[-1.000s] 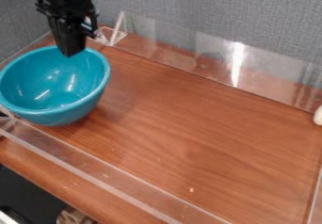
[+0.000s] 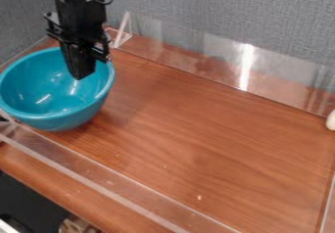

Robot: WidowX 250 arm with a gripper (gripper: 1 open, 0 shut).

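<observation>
A large turquoise bowl [image 2: 55, 101] sits at the left end of the wooden table. My black gripper [image 2: 86, 57] hangs from the top over the back right part of the bowl, its fingertips down at or just inside the rim. Whether its fingers are open or shut, and whether they touch the bowl, is too small and dark to tell.
The wooden surface [image 2: 216, 149] is clear to the middle and right. Clear panels [image 2: 222, 66] run along the grey back wall. A white object [image 2: 330, 119] is at the right edge, a white rack [image 2: 120, 33] behind my gripper.
My gripper has come lower over the bowl's back right part, its fingertips now nearer or inside the rim. The bowl looks unmoved.
</observation>
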